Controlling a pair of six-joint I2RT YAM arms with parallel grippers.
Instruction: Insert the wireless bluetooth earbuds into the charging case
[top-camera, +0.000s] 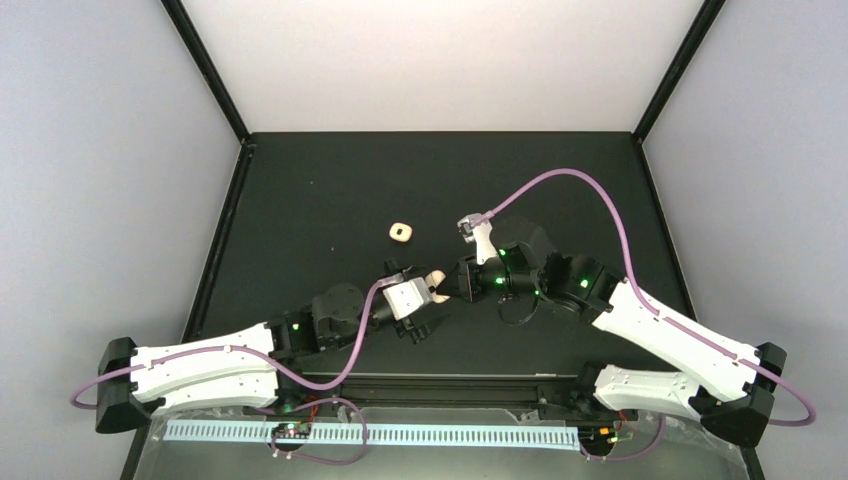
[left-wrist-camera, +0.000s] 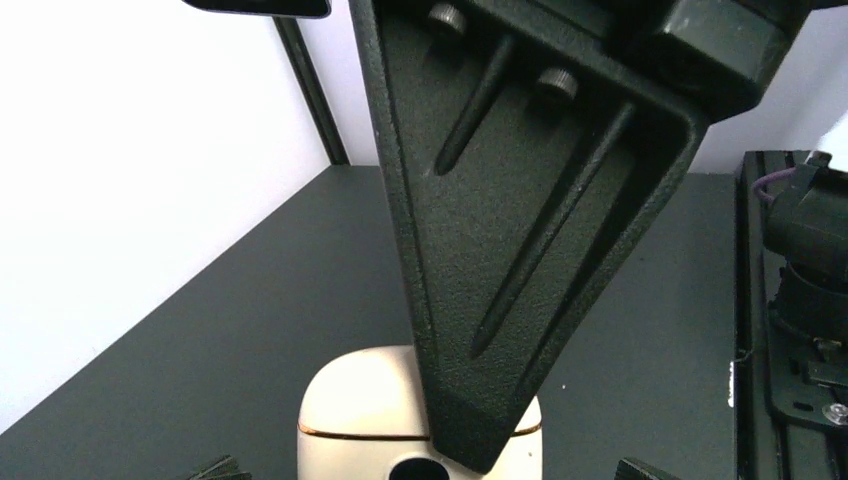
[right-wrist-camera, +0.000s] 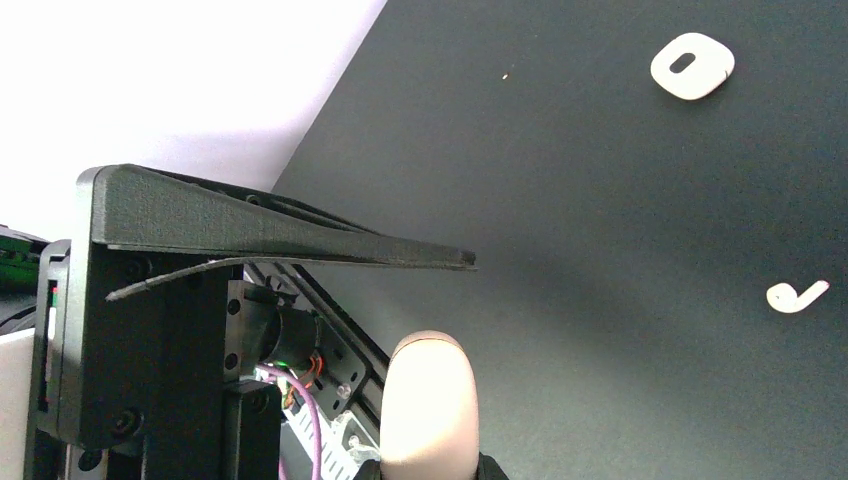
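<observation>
The white charging case is held upright in my right gripper (top-camera: 445, 288), which is shut on it; in the left wrist view the case (left-wrist-camera: 350, 400) shows its lid seam and a dark round hole, with a black finger across its front. My left gripper (top-camera: 420, 275) is open, close beside the case at its left in the top view. A single white earbud (right-wrist-camera: 795, 298) lies on the dark mat in the right wrist view.
A white rounded piece with an oval opening (right-wrist-camera: 712, 65) lies on the mat behind the grippers, also seen (top-camera: 400, 232) in the top view. The far back of the mat is clear; the frame rail runs along the front.
</observation>
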